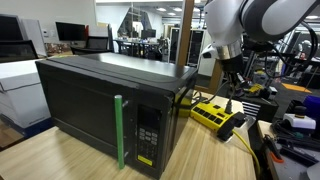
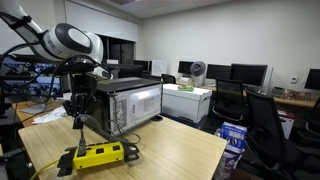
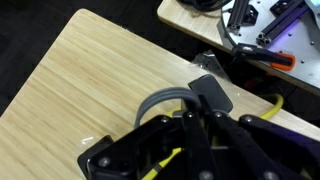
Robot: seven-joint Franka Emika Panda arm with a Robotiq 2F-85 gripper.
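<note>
A yellow and black device (image 1: 208,114) lies on the table beside the microwave; it is also at the front in exterior view 2 (image 2: 98,154). My gripper (image 2: 80,112) is above its left end. In the wrist view, the gripper's black linkage covers most of the device, leaving its yellow body and black ends partly visible. A grey curved strip (image 3: 158,97) arcs out from between the fingers, and the fingers appear shut on it. How the strip joins the device is hidden.
The black microwave (image 1: 105,105) fills much of the table, with a green strip (image 1: 119,132) on its front. A yellow cable (image 1: 249,149) trails from the device toward the table edge. Bare wood (image 2: 180,145) is free to the right in exterior view 2.
</note>
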